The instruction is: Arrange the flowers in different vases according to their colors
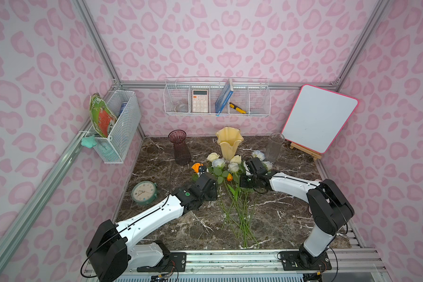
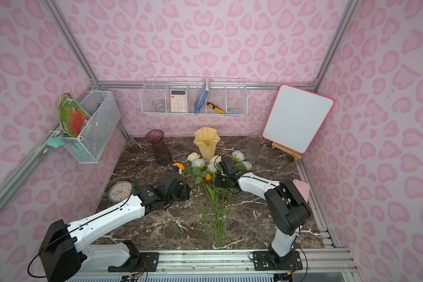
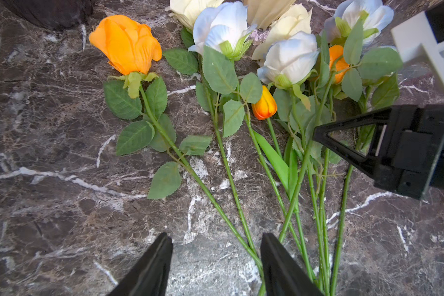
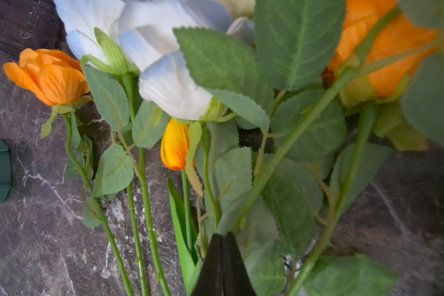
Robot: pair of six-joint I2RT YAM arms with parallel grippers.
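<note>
Orange, white-blue and cream roses and an orange tulip (image 3: pixel 264 103) lie in a bunch, stems toward the front. Behind them stand a purple vase (image 1: pixel 180 149), a yellow vase (image 1: pixel 229 143) and a clear vase (image 1: pixel 274 146). My left gripper is open above the stems, nothing between its fingers, below the orange rose (image 3: pixel 125 46) in the left wrist view. My right gripper is shut with nothing held, among the leaves and stems at the bunch's right side.
A teal clock (image 1: pixel 144 192) stands at the left, a whiteboard (image 1: pixel 319 117) on an easel at the back right, and a pink object (image 2: pixel 301 189) at the right edge. Wire baskets hang on the back and left walls. The front corners are fairly clear.
</note>
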